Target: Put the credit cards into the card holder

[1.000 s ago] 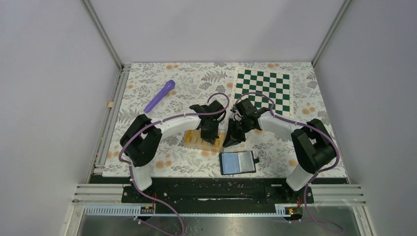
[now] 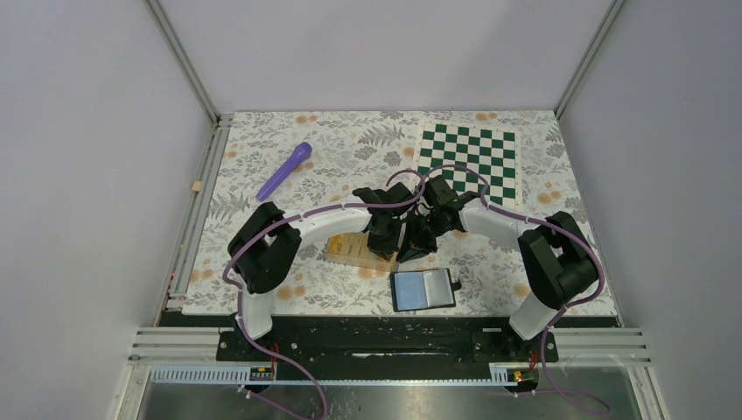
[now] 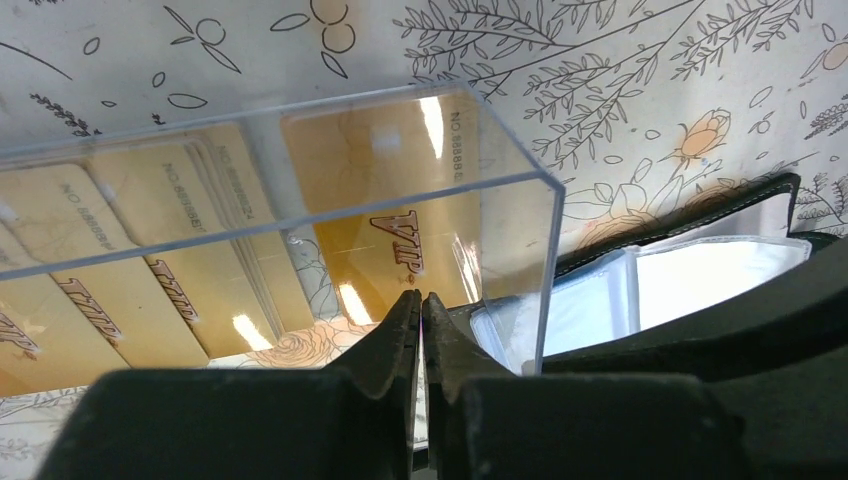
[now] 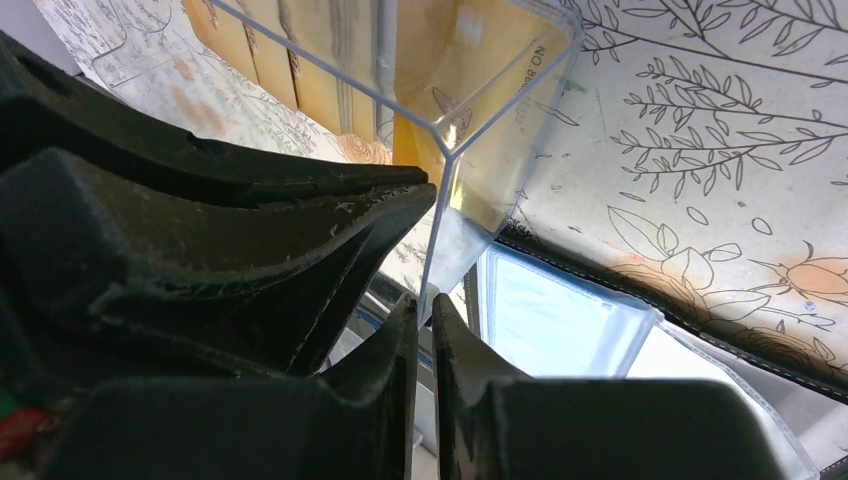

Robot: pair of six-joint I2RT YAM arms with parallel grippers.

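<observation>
A clear plastic box point(image 2: 350, 260) of gold VIP cards lies below the arms. In the left wrist view its rightmost card point(image 3: 365, 240) lies apart from overlapping cards point(image 3: 120, 300). My left gripper is above that card's lower edge, fingertips close together; whether it grips anything is unclear. My right gripper is shut on the box's clear corner, at its right end. The open card holder point(image 2: 411, 290), with blue and pale sleeves, lies just in front, to the right of the box.
A purple microphone-shaped object point(image 2: 280, 175) lies at the back left and a green checkered board point(image 2: 472, 149) at the back right. The table's front corners are clear. Both arms are close together at the centre.
My left arm has moved right and slightly toward the front, over the box's right end. The right arm and the box look unchanged.
</observation>
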